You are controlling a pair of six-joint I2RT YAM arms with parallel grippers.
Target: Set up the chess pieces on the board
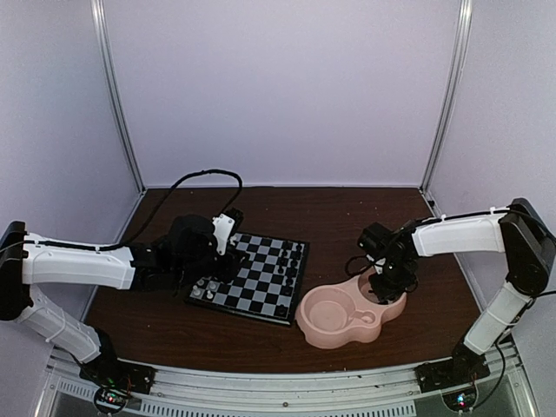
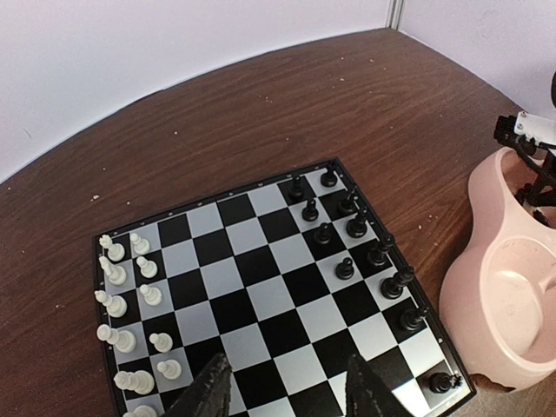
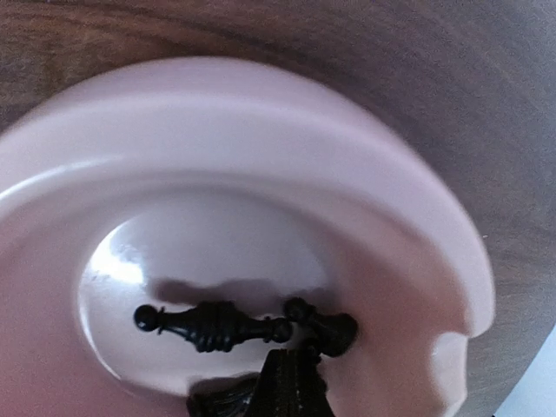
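The chessboard point(image 2: 261, 295) has white pieces along one side and black pieces point(image 2: 345, 268) along the other. In the right wrist view, several black pieces lie in a pink bowl point(image 3: 208, 143): two pawns point(image 3: 213, 326) on their sides, base to base, another pawn point(image 3: 328, 332) touching the end of one, and a dark piece point(image 3: 217, 401) partly hidden by my fingers. My right gripper is down in the bowl, shut, with nothing held; the pieces are outside its fingertips. Above the board, my left gripper hangs open and empty.
The bowl belongs to a pink tray point(image 1: 304, 323) just right of the board; its front-left compartment point(image 1: 330, 315) looks empty. Bare brown table point(image 1: 321, 208) lies behind the board. The right arm covers much of the bowl from above.
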